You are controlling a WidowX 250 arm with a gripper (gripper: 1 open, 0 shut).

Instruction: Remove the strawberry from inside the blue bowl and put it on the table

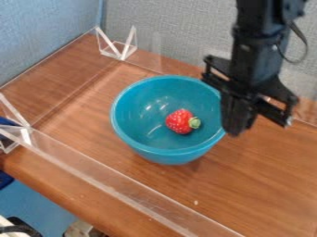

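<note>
A red strawberry [181, 121] with a green top lies inside the blue bowl [140, 97], toward the right side of its floor. The bowl stands upright on the wooden table. My black gripper [238, 127] hangs over the bowl's right edge, to the right of the strawberry and apart from it. Its dark fingers point down and cover part of the bowl's rim. How far apart they stand is not clear, and nothing shows held there.
Bare table [242, 190] lies to the right and in front of the bowl. A clear low barrier [118, 193] runs along the front edge. A clear acrylic brace [115, 44] is at the back left, with a grey wall behind.
</note>
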